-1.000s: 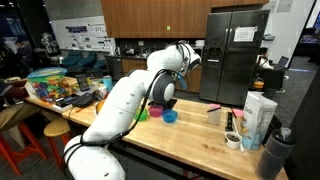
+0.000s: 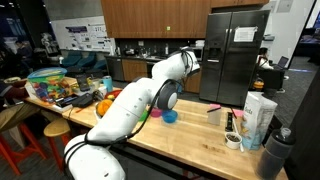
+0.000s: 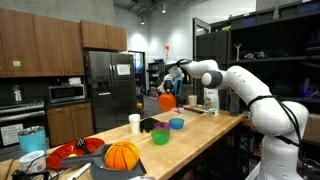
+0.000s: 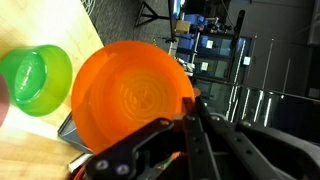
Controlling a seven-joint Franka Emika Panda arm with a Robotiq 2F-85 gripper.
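An orange bowl [image 4: 130, 95] fills the middle of the wrist view, its open side facing the camera. My gripper is shut on its near rim. In exterior view 2 the orange bowl [image 3: 167, 102] hangs tilted below my gripper [image 3: 167, 91], above the table. Below it stands a green bowl [image 3: 160, 138], also seen as a green bowl [image 4: 38, 80] at the left of the wrist view. A pink bowl [image 3: 162, 126] and a blue bowl [image 3: 177, 124] sit close by. In exterior view 1 the arm hides the gripper and the held bowl.
An orange ball [image 3: 122, 156] and a red pan [image 3: 75, 149] lie at the table's other end. A pale bag [image 2: 257, 120], a dark canister [image 2: 275, 153] and a small white bowl [image 2: 233, 140] stand at the right. Bare table [image 2: 195, 145] lies between.
In exterior view 1 the arm has moved, its upper part now lower and further right.
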